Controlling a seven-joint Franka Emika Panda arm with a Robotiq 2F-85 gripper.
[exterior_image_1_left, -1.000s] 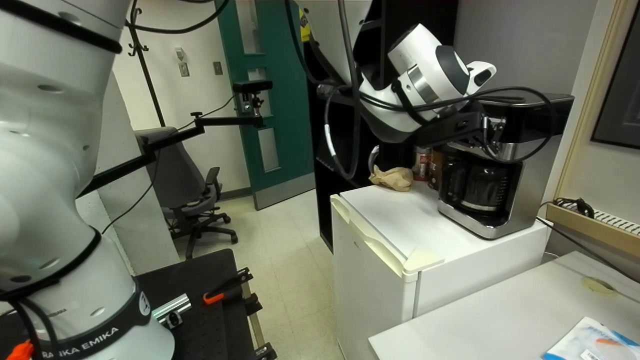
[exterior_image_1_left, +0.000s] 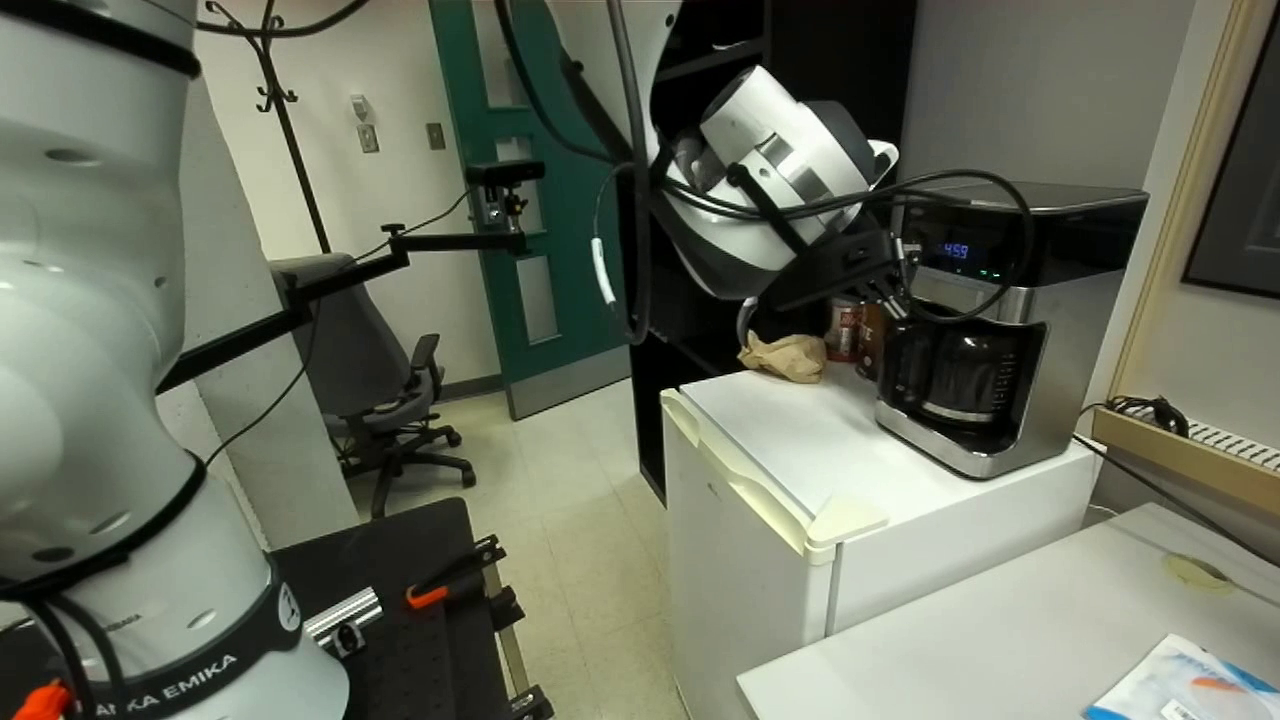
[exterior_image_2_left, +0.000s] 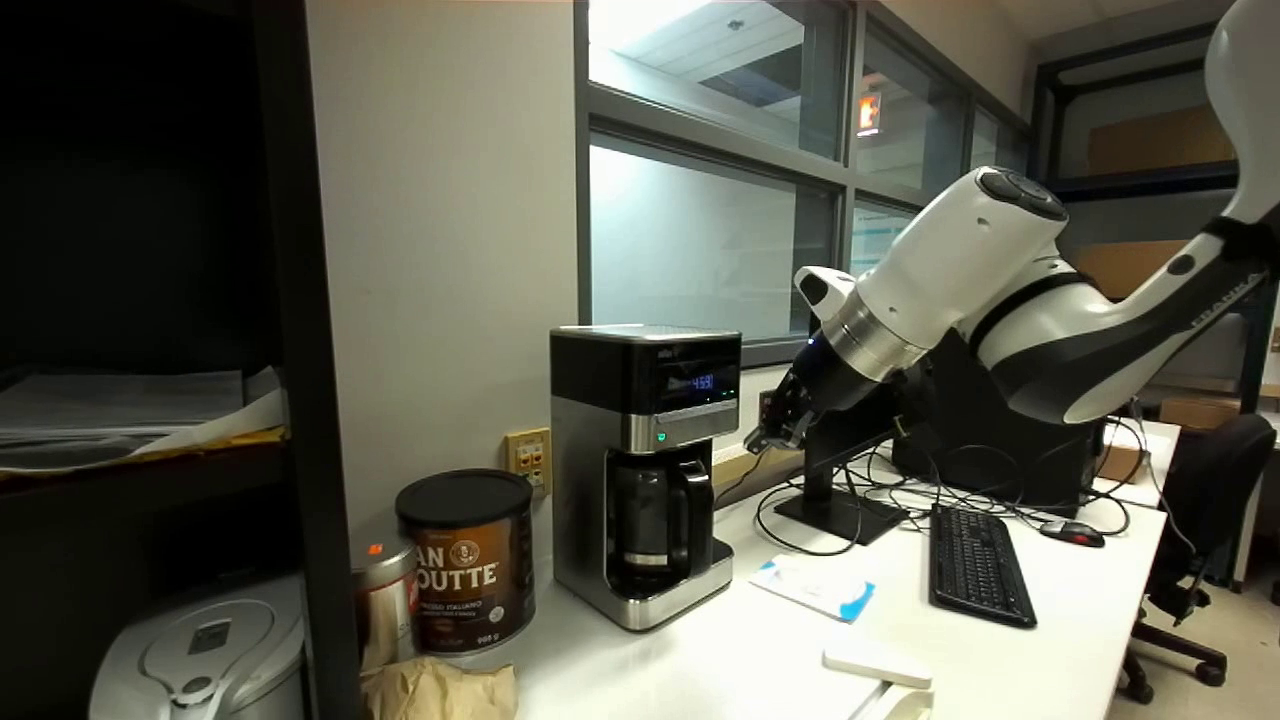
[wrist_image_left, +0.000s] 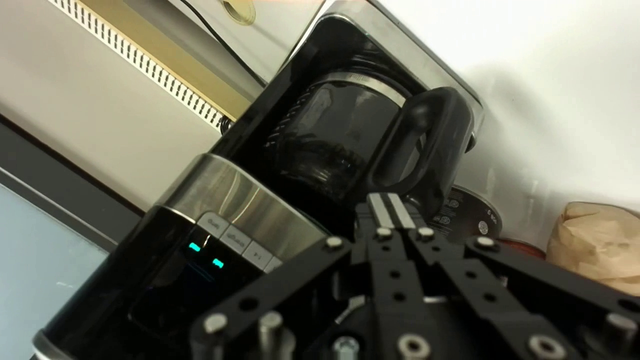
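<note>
The coffee maker (exterior_image_1_left: 1080, 360) stands on a small white fridge, its clock lit. In the wrist view two green lights glow beside a row of buttons (wrist_image_left: 235, 239) on its front. Its glass carafe (wrist_image_left: 336, 132) sits in the bay, the black handle (wrist_image_left: 447, 132) pointing outward. My gripper is shut, with nothing showing between its fingers. In that view the fingertips overlap the lower end of the handle, to one side of the buttons; whether they touch anything I cannot tell. Seen from the second exterior view, the gripper (exterior_image_2_left: 758, 442) appears to the right of the machine's front.
A brown coffee can (exterior_image_2_left: 468, 564), a smaller can (exterior_image_2_left: 386, 606) and a crumpled paper bag (exterior_image_1_left: 786, 358) stand near the machine. The fridge top (exterior_image_1_left: 780, 420) is bare in front. A lower white desk (exterior_image_1_left: 960, 636) holds a blue-and-white packet (exterior_image_1_left: 1188, 684).
The arm and gripper have drawn back to the left in exterior view 1, away from the coffee maker's front, uncovering its lit clock. The machine and carafe stand where they were.
</note>
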